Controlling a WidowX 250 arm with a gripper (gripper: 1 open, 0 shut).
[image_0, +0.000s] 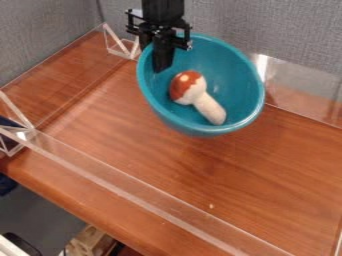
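My black gripper (163, 56) is shut on the upper left rim of a teal bowl (235, 90), which is raised and tilted towards the camera. Inside the bowl rests a toy mushroom (191, 92) with a red, white-spotted cap and a pale stem.
The wooden table (187, 185) is bare around the bowl, with clear low walls along its edges. A grey partition (287, 35) stands behind. Clutter, including a cardboard box and cables, lies off the table at the lower left.
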